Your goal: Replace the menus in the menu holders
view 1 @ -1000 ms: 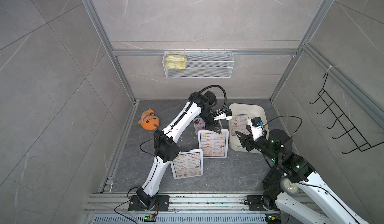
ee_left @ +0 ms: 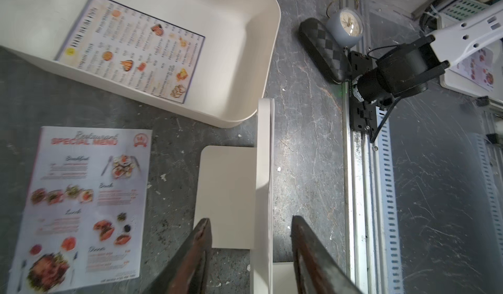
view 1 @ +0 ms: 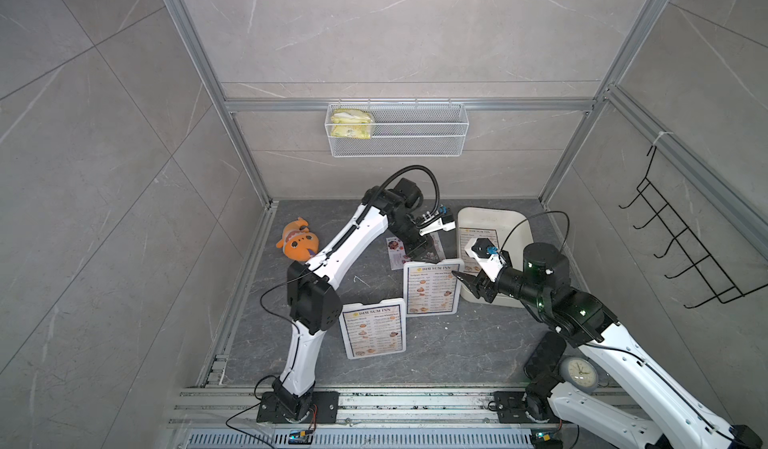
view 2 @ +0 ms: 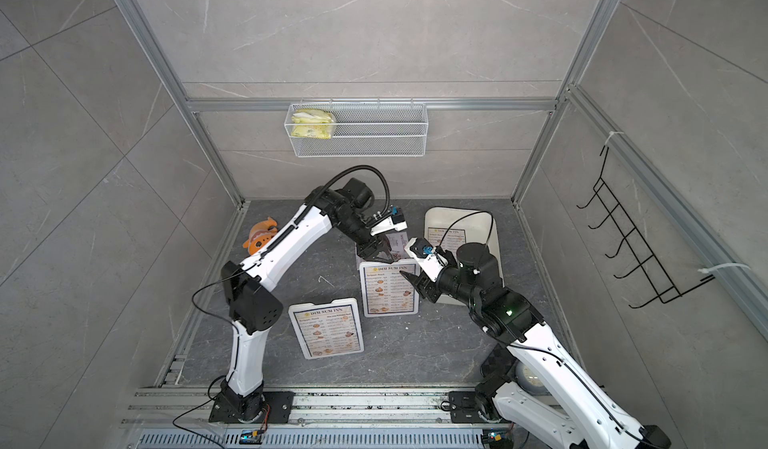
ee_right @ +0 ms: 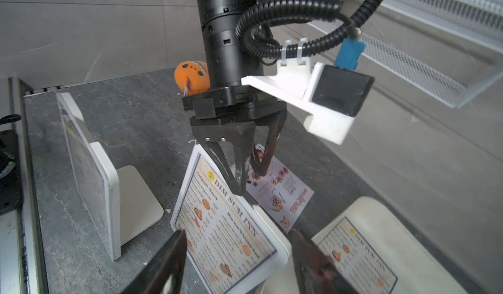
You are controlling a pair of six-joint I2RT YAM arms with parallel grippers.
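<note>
Two white menu holders, each showing a Dim Sum Inn menu, stand on the grey table: one at the front left [view 1: 373, 333], the other near the middle [view 1: 432, 290]. My left gripper is open at the middle holder's top edge, fingers on either side of the board with gaps showing. Close to that holder's right side is my right gripper, open, nothing held. A pink special menu [ee_left: 94, 205] lies loose on the table behind the middle holder. Another Dim Sum menu [ee_left: 136, 47] lies in the cream bin [ee_left: 238, 116].
An orange toy [view 1: 299, 241] sits at the back left. A clock [ee_left: 348, 22] and a dark checkered case [ee_left: 323, 50] stand at the front right. On the back wall hangs a white wire basket [view 1: 416, 129]. The front middle of the table is clear.
The middle holder shifted slightly right in the last second. Over the last second, my left gripper has moved a little left, and my right gripper has come left to beside the middle holder.
</note>
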